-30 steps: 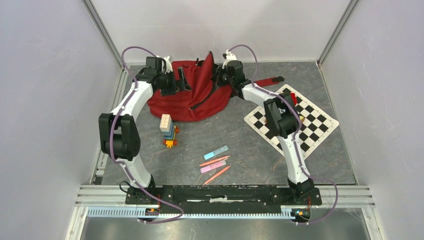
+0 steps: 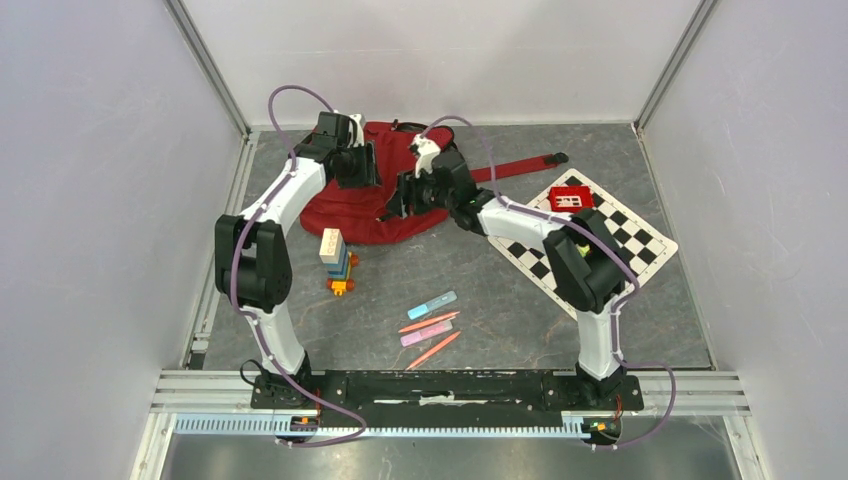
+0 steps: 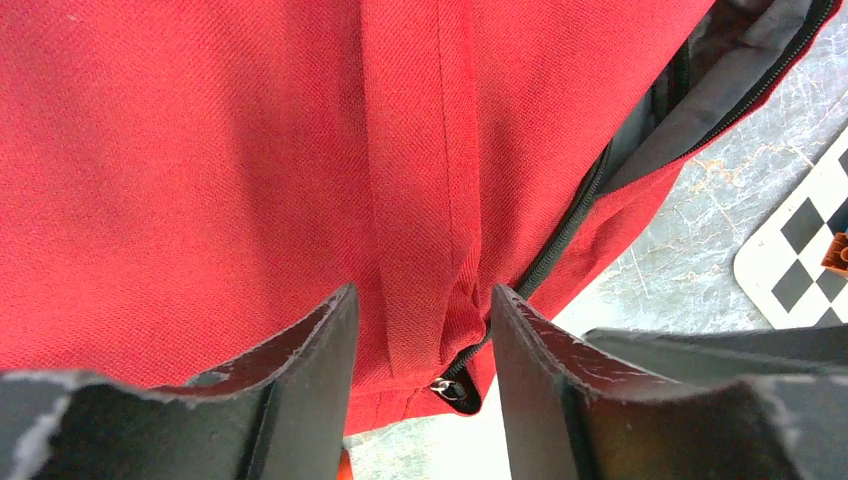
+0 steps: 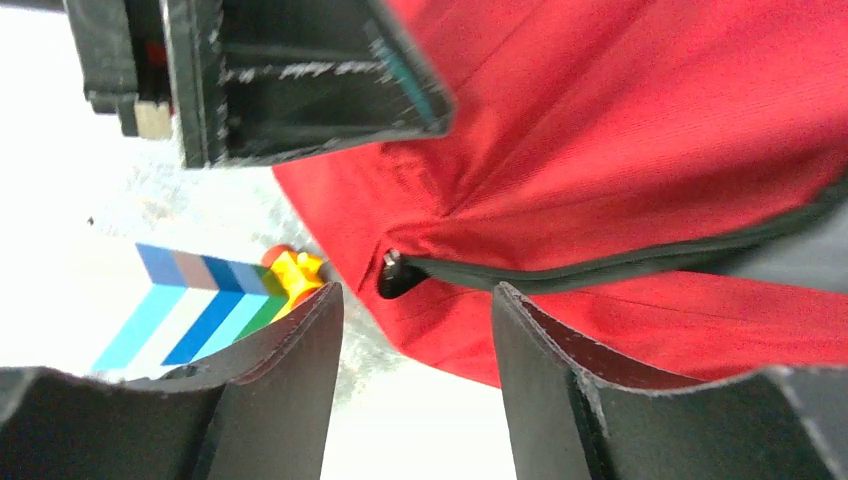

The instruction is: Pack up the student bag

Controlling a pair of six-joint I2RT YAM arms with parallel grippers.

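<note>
A red bag [image 2: 342, 204] lies flat at the back of the table, its strap stretching right. Its black zipper [image 3: 572, 222] runs part open along one side, showing a grey lining [image 3: 668, 128]. The zipper pull [image 4: 396, 274] lies at the zipper's near end. My left gripper [image 2: 368, 166] hovers over the bag, fingers apart and empty. Near the pull hangs my right gripper [image 2: 400, 195], also open with nothing between its fingers. In the right wrist view, a finger of the left gripper shows at upper left, above the cloth.
A toy stack of blocks [image 2: 332, 246] on wheels stands in front of the bag. Several pens and markers [image 2: 430, 333] lie near the front edge. At right, a checkered board [image 2: 640, 250] holds a red box [image 2: 571, 198]. Bare table lies between them.
My right gripper has moved left and forward from the bag's right edge to the zipper pull. The raised bag flap has sunk down. The left gripper shifted slightly right.
</note>
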